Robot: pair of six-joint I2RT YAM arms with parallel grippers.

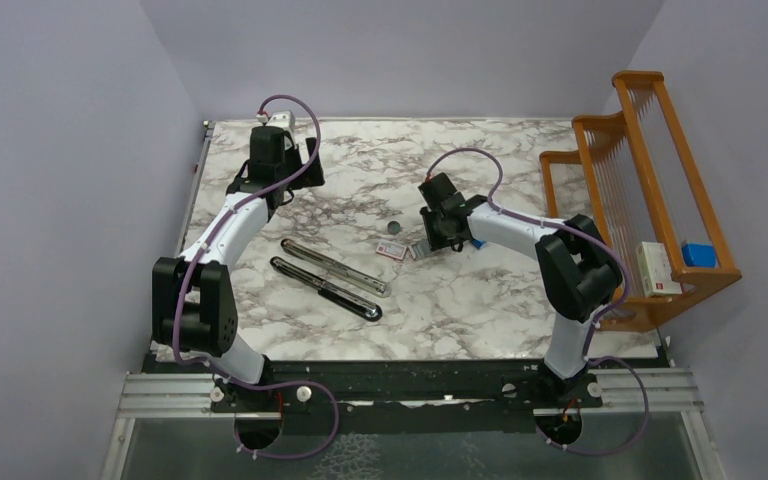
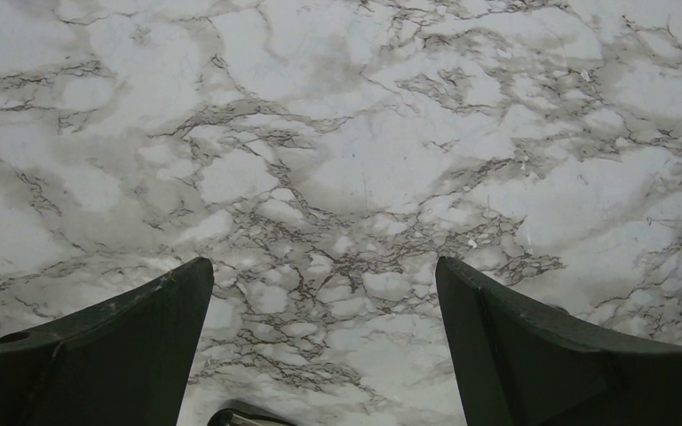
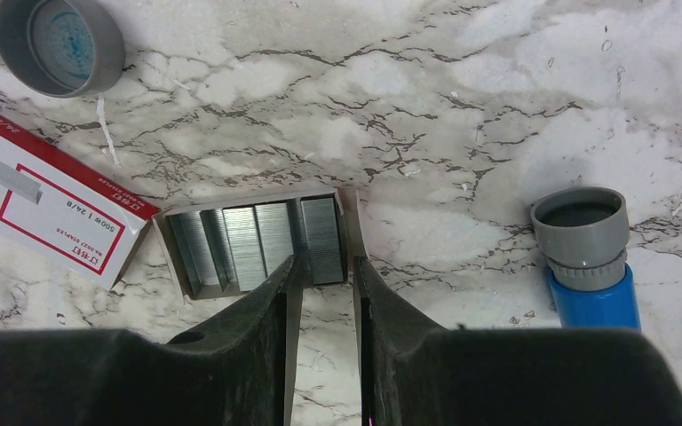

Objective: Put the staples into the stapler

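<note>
The stapler shows in the top view as a silvery long part [image 1: 336, 266] and a black long part [image 1: 326, 289], side by side on the table. In the right wrist view, several staple strips [image 3: 257, 240] lie in the open staple tray [image 3: 257, 197]. My right gripper is low over the tray's right end, its fingers parted. The rightmost staple strip [image 3: 321, 232] shows between the fingertips; whether they touch it, I cannot tell. Far to the left, my left gripper is open over bare table, nothing between its fingers.
The red-and-white staple box sleeve [image 3: 58, 195] touches the tray's left end. A grey cap [image 3: 80, 44] lies behind it, and a blue tube with a grey top [image 3: 586, 240] lies right of my gripper. A wooden rack [image 1: 600, 150] stands far right.
</note>
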